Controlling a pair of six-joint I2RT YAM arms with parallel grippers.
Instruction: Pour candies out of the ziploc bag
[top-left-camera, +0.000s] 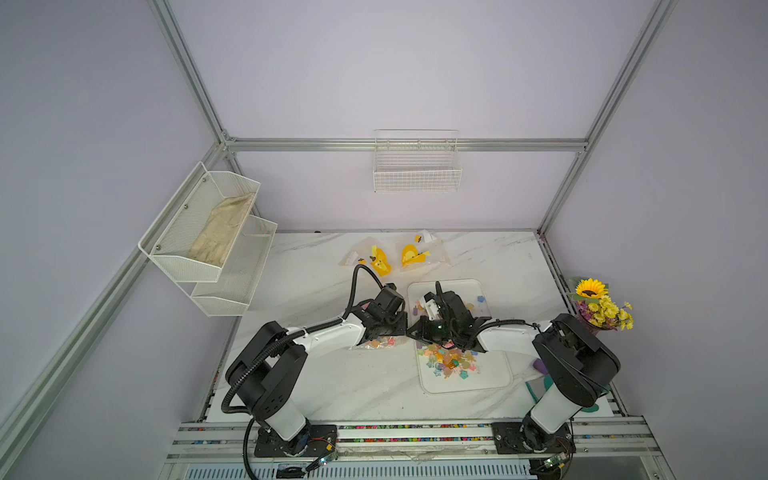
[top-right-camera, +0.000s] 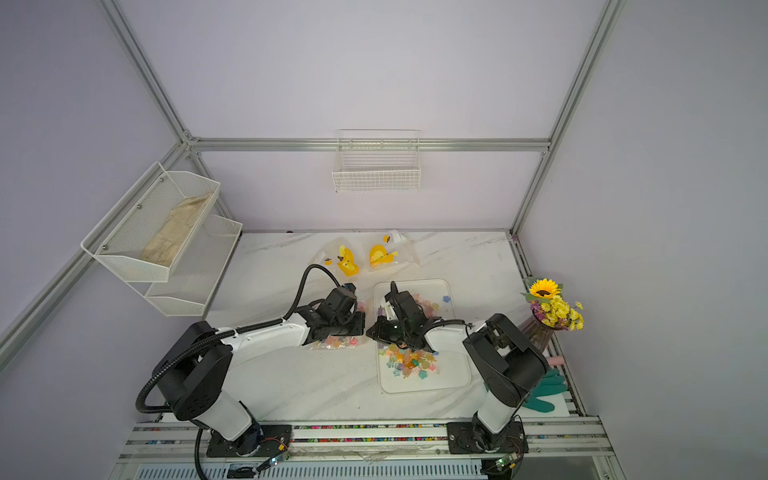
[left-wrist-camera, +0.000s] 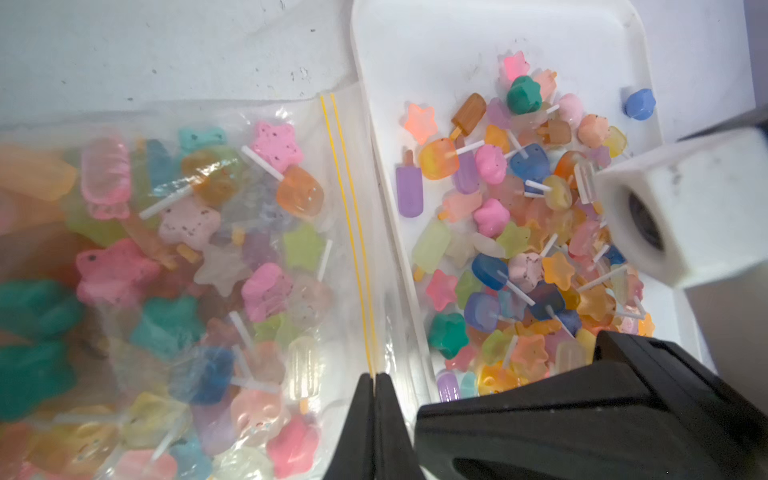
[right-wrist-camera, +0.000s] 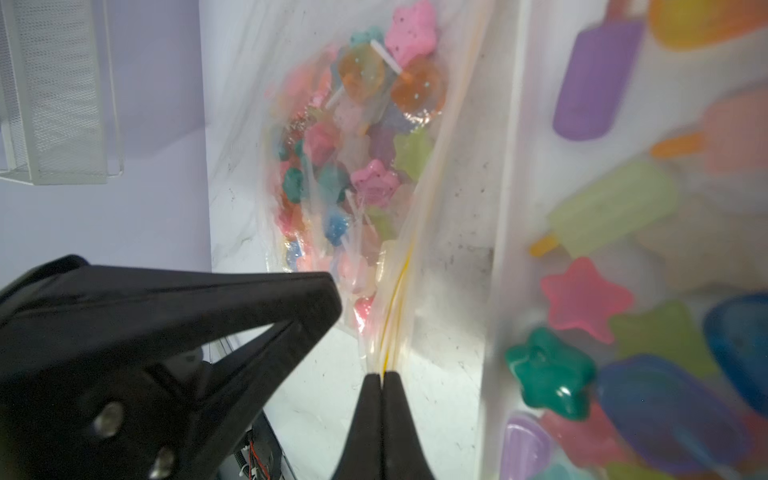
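Note:
A clear ziploc bag (left-wrist-camera: 160, 312) full of colourful candies lies flat left of the white tray (left-wrist-camera: 480, 32), its zipper edge with two yellow lines along the tray's rim. My left gripper is shut on that zipper edge. My right gripper is also shut on the zipper edge, facing the left one from the tray side. Loose candies (left-wrist-camera: 512, 312) lie heaped in the tray. In both top views the two grippers nearly meet and hide much of the bag.
Two empty bags with yellow prints (top-left-camera: 416, 252) lie at the back. A flower vase (top-left-camera: 600, 312) and teal gloves (top-right-camera: 544, 392) sit at the right. Wire baskets (top-left-camera: 208, 240) hang at the left. The table's front left is clear.

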